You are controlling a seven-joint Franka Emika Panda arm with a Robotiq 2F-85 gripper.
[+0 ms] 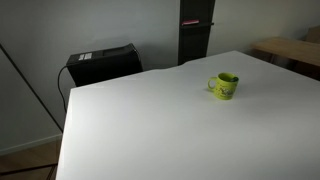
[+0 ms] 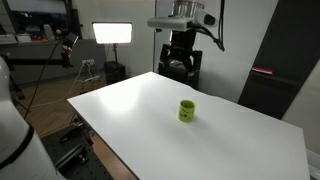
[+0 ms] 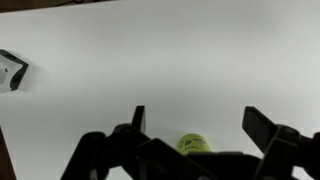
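Note:
A yellow-green mug (image 1: pixel 226 90) with dark lettering stands upright on the white table, its handle towards the left in exterior view 1. In exterior view 2 the same mug (image 2: pixel 187 111) is near the middle of the table. My gripper is open, its two dark fingers spread wide with only bare tabletop between their tips. Part of the mug (image 3: pixel 194 143) shows at the bottom of the wrist view, partly hidden behind the gripper body. In exterior view 2 the gripper (image 2: pixel 180 68) hangs above the table, clear of the mug.
The white table (image 1: pixel 150 130) is otherwise largely bare. A black box-like device (image 1: pixel 104 64) stands beyond its far edge in exterior view 1. A small black-and-white object (image 3: pixel 12 71) shows at the left of the wrist view.

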